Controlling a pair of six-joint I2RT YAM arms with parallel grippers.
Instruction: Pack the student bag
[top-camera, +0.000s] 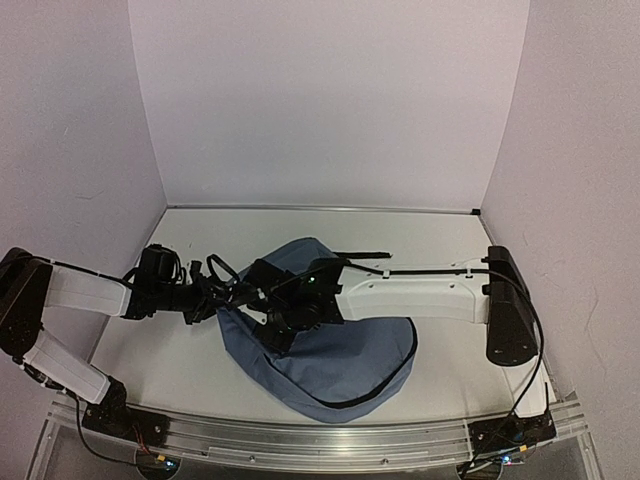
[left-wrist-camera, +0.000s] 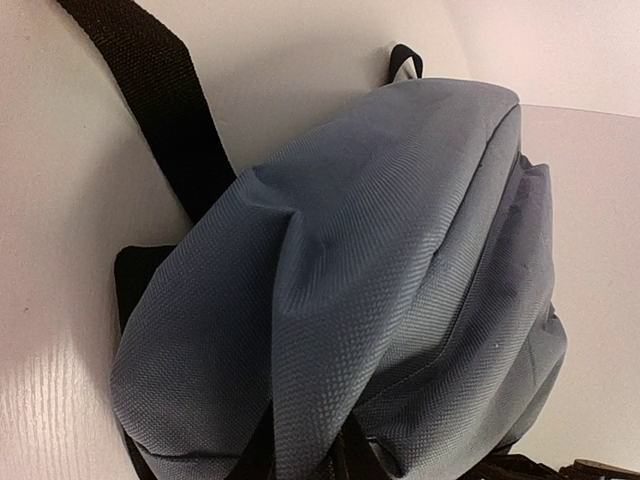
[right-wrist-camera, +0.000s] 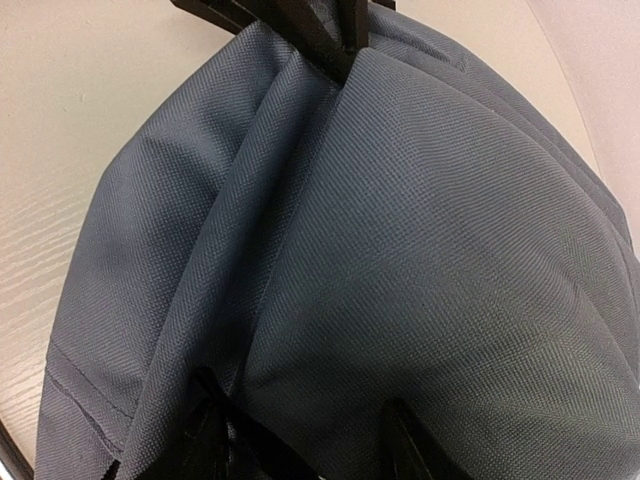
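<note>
A blue-grey bag (top-camera: 345, 350) lies on the table with a dark zip edge curving along its front right. My left gripper is shut on a fold of its fabric at the bag's left end; in the right wrist view, its dark fingers (right-wrist-camera: 310, 35) pinch the bag's upper edge. Over the bag's left part reaches my right gripper, fingers spread apart, close above the fabric. A thin black strip (right-wrist-camera: 262, 440) runs between those fingers; I cannot tell whether it is zip or cord. The bag's inside is hidden.
A wide black strap (left-wrist-camera: 160, 100) extends from the bag onto the white table (top-camera: 455, 370). The table is bare to the right and in the far left corner. Grey walls (top-camera: 330, 100) enclose the back and sides, and a metal rail (top-camera: 320, 440) borders the front.
</note>
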